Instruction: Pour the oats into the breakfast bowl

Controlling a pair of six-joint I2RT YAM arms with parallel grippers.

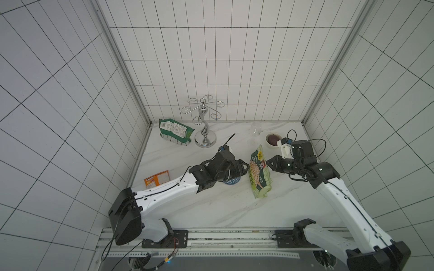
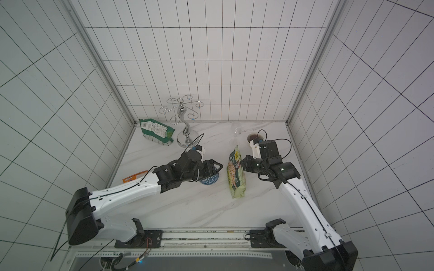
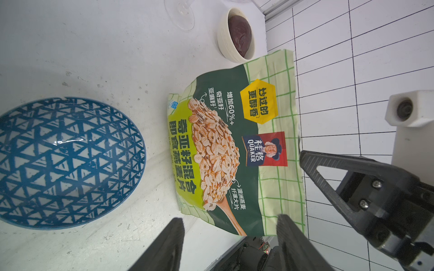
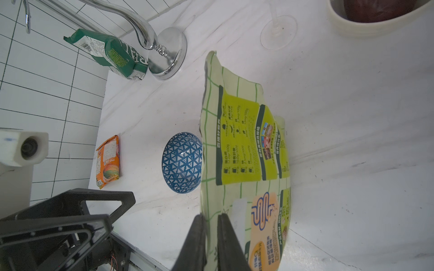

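Note:
The green Quaker oats bag [image 3: 217, 149] stands upright on the counter between my grippers, right of the blue patterned breakfast bowl [image 3: 72, 162]. In the left wrist view, my left gripper is open at the bag's lower front, fingers apart. In the right wrist view, my right gripper has its fingertips close together at the bag's edge; whether they grip it is unclear. The bowl is partly hidden under the left arm in both top views.
Chrome stand [image 1: 205, 139] and dark-green packet [image 1: 175, 131] at back left; orange packet [image 1: 156, 179] at left; stemmed glass [image 4: 278, 33] and cream bowl with dark contents [image 3: 237, 36] at back right. The front middle counter is clear.

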